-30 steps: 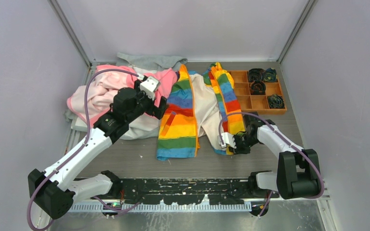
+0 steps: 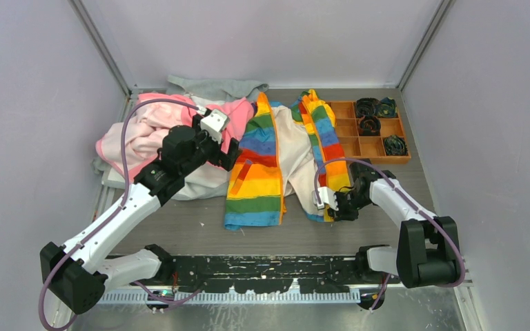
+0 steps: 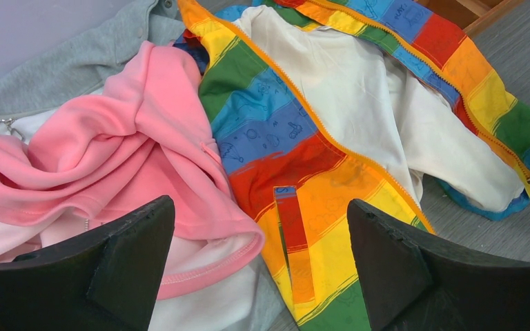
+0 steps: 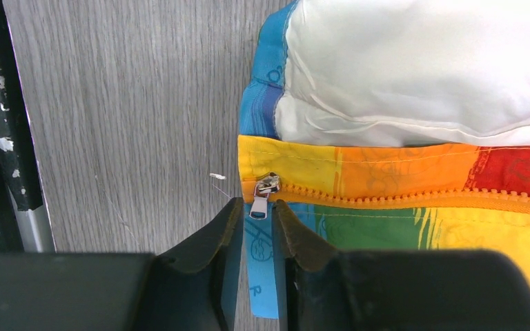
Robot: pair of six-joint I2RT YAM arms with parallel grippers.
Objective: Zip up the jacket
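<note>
The rainbow jacket (image 2: 254, 186) lies spread open, white lining showing between its two zipper edges. In the right wrist view, the metal slider (image 4: 269, 183) sits at the bottom end of the orange zipper (image 4: 414, 201), and its pull tab (image 4: 258, 209) points toward my right gripper. That gripper is shut to a narrow gap, with the tab between its fingertips. My left gripper is open and empty above the jacket's left panel (image 3: 328, 214). The left panel's free edge lies apart from the slider.
A pink garment (image 3: 103, 138) and grey cloth (image 2: 221, 88) are piled on the left, touching the jacket. An orange compartment box (image 2: 371, 146) with dark rolled items stands at the back right. Bare table (image 2: 248, 241) runs along the front.
My right arm has shifted very slightly, its hose lying a little higher than before. The left arm and the jacket look unmoved.
</note>
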